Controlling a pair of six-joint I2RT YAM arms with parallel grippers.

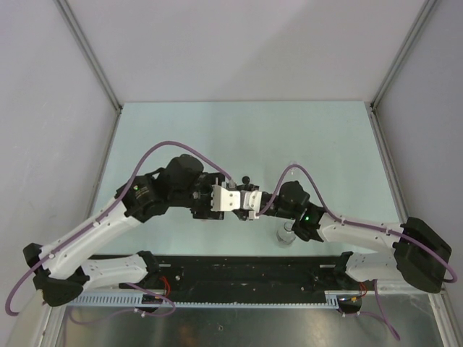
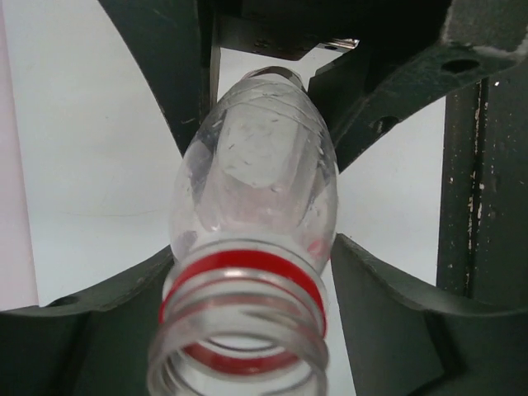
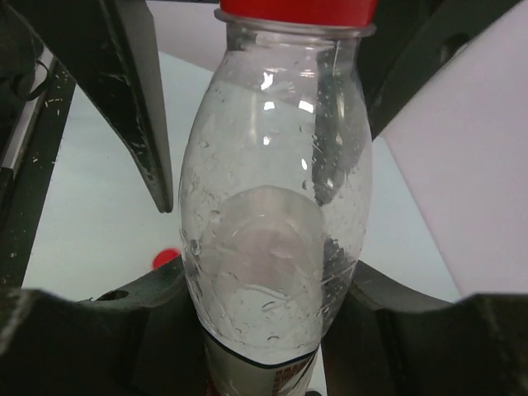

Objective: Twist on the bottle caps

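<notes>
Both grippers meet at mid-table. My right gripper (image 1: pixel 246 199) is shut on a clear plastic bottle (image 3: pixel 272 272), which has a red ring (image 3: pixel 295 10) at its neck in the right wrist view. My left gripper (image 1: pixel 217 196) is at the bottle's upper end, its dark fingers either side of the bottle neck. In the left wrist view a bottle neck with a red ring (image 2: pixel 247 262) is close to the camera, with the other gripper's fingers beyond it.
A loose red cap (image 3: pixel 165 256) lies on the table (image 1: pixel 231 130). A dark round item (image 1: pixel 246 180) lies behind the grippers. Clear bottles (image 1: pixel 284 233) stand near the right arm. The back of the table is mostly clear.
</notes>
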